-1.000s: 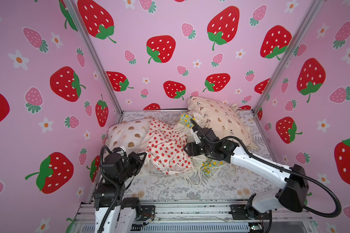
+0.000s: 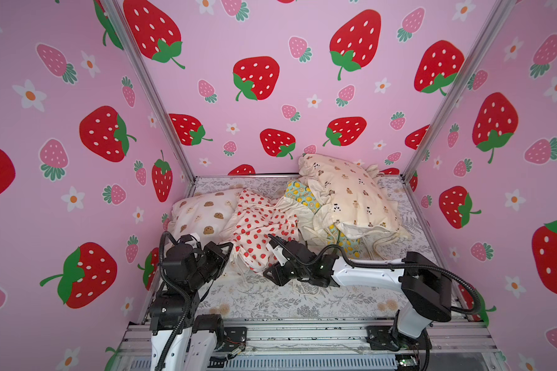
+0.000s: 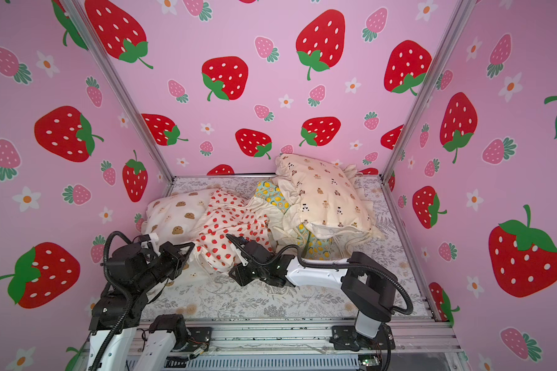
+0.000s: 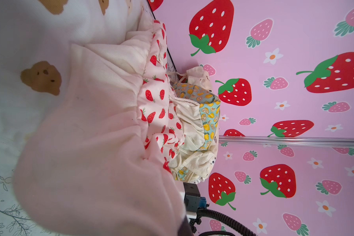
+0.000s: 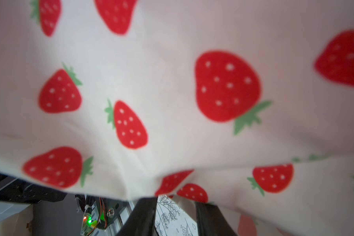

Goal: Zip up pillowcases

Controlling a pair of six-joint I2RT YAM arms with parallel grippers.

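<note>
A white pillowcase with red strawberries (image 2: 260, 228) lies crumpled in the middle, ruffled cream edges around it. To its left is a white pillow with brown bears (image 2: 207, 213). My right gripper is at the strawberry cloth's front edge; its fingers (image 5: 142, 216) stand apart, the mat showing between them and the cloth's hem just past the tips. Above the bear pillow's front side, my left gripper (image 2: 229, 246) looks shut, with the strawberry pillowcase's ruffled edge between its fingers. Pale pink ruffle cloth (image 4: 106, 157) fills much of the left wrist view, where the left fingers do not show. No zipper is visible.
A plump cream pillow with small animals (image 2: 352, 194) rests at the right over a lemon-print pillowcase (image 2: 303, 194). The flowered mat (image 2: 328, 303) is clear along the front. Pink strawberry walls close in the back and sides.
My right gripper has moved left and toward the front, from the strawberry cloth's right side to its front edge. The left arm has stayed still.
</note>
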